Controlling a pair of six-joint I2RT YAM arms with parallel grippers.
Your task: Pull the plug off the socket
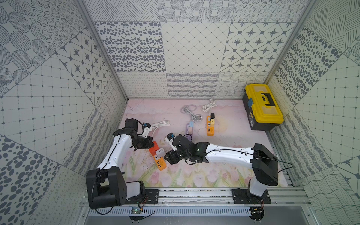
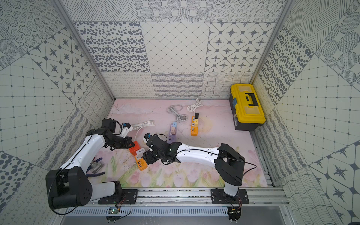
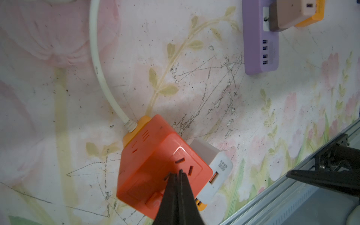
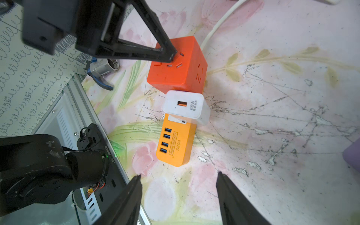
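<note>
A red box-shaped plug (image 4: 179, 69) and a white charger (image 4: 187, 106) sit side by side on the orange power strip (image 4: 176, 144), whose lower end with USB ports is bare. In the left wrist view the shut fingertips of my left gripper lie over the red plug's top (image 3: 176, 165), nothing showing between them. The right wrist view shows those fingers against that top face. My right gripper stands part open, its fingers apart and empty. The orange strip and white charger lie beyond its fingertips.
A purple strip (image 2: 172, 132) and another orange strip (image 2: 193, 129) with plugs stand farther back, with coiled cables (image 2: 177, 112) behind. The yellow toolbox (image 2: 248, 103) is at the back right. Grey-blue tools (image 2: 96, 166) lie beside the left arm.
</note>
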